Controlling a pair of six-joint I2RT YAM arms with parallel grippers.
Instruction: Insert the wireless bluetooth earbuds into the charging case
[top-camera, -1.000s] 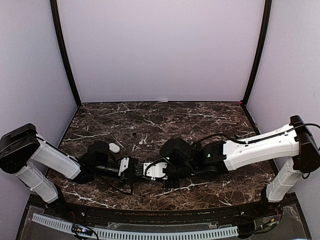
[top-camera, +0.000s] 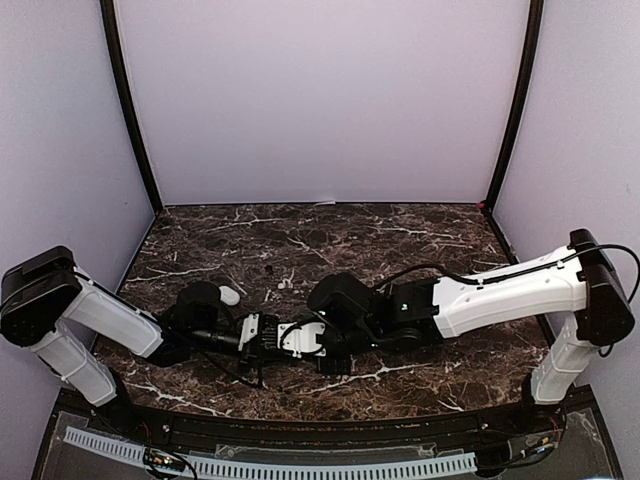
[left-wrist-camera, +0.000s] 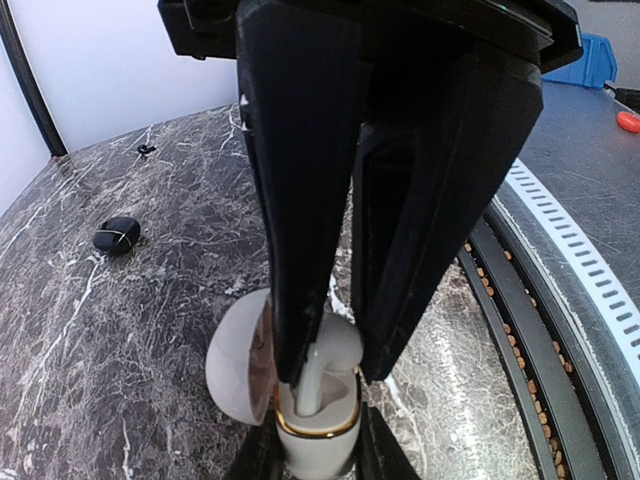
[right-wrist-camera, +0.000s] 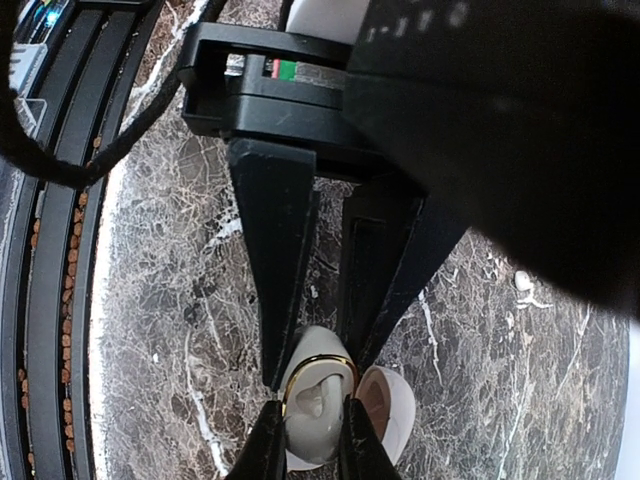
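My two grippers meet low at the centre. In the left wrist view, my left gripper is shut on the white charging case (left-wrist-camera: 316, 440), which has a gold rim and its lid (left-wrist-camera: 235, 360) open beside it. Above it, the fingers of my right gripper are shut on a white earbud (left-wrist-camera: 330, 345), its stem reaching into the case's opening. In the right wrist view, my right gripper holds the earbud over the gold-rimmed opening. How deep it sits is unclear.
A white oval object (top-camera: 229, 295) lies behind the left arm. A dark pod (left-wrist-camera: 117, 236) and small pieces (top-camera: 285, 284) lie on the marble top, whose back half is mostly clear. A slotted rail (top-camera: 330, 464) runs along the front edge.
My right gripper has shifted slightly left and up in the top view, toward the left gripper. The left gripper has moved very little.
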